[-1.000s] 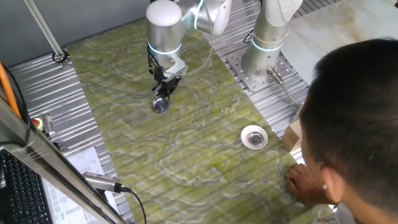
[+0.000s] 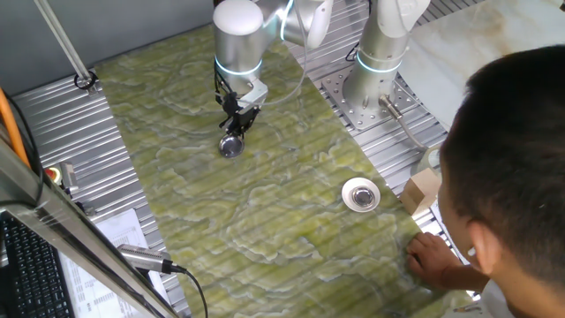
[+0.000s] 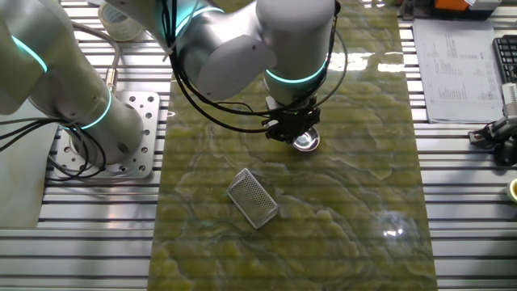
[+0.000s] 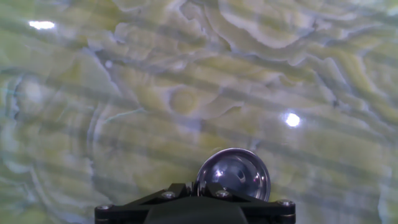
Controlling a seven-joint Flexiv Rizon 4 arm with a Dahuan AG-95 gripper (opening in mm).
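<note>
A small shiny metal bowl [image 2: 231, 146] is at my gripper's fingertips over the green marbled mat. My gripper looks shut on the bowl's near-left rim; in the wrist view the round metal bowl [image 4: 236, 175] shows just right of the fingertips, its lower edge hidden behind the black fingers. From the opposite side, the bowl [image 3: 307, 141] peeks out beside the dark gripper [image 3: 295, 125]. Its exact height above the mat is hard to judge.
A white saucer [image 2: 350, 197] carrying a metal piece sits right of centre. A flat metal grater [image 3: 252, 198] lies on the mat, visible only from the second side. A person's hand [image 2: 433, 261] rests at the mat's edge. The mat's middle is free.
Over the last second the gripper and the bowl have shifted together slightly to the right and up in the picture. The person's head has leaned a little.
</note>
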